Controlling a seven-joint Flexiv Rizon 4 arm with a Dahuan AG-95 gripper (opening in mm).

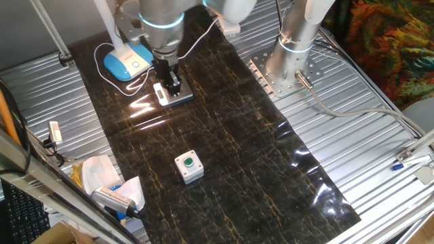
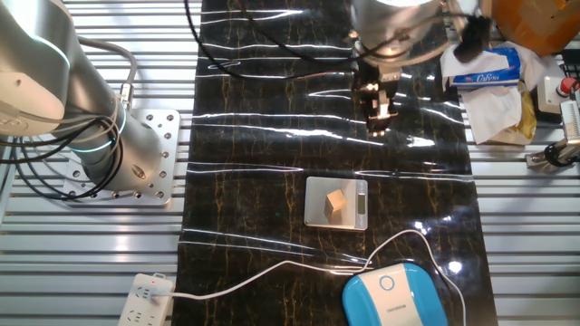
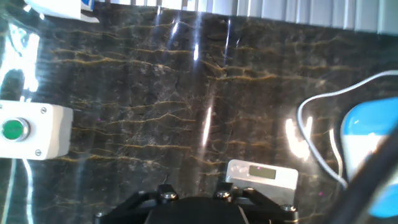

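A small wooden block (image 2: 335,203) rests on a flat silver scale (image 2: 317,192) on the dark marbled mat. In exterior view 1, my gripper (image 1: 174,87) hangs over the scale (image 1: 183,99), pointing down and hiding the block. Exterior view 2 places the gripper (image 2: 377,110) clear of the block, up in the air. At the bottom of the wrist view the gripper shows its two fingertips apart, with nothing visible between them. Beside them lies the scale's display end (image 3: 239,173); the block is out of sight there.
A white box with a green button (image 1: 189,163) stands on the open mat. Close to the scale is a blue and white lamp base (image 1: 129,62) with a looping white cable (image 2: 290,263). A power strip (image 2: 145,299) sits on the slatted table.
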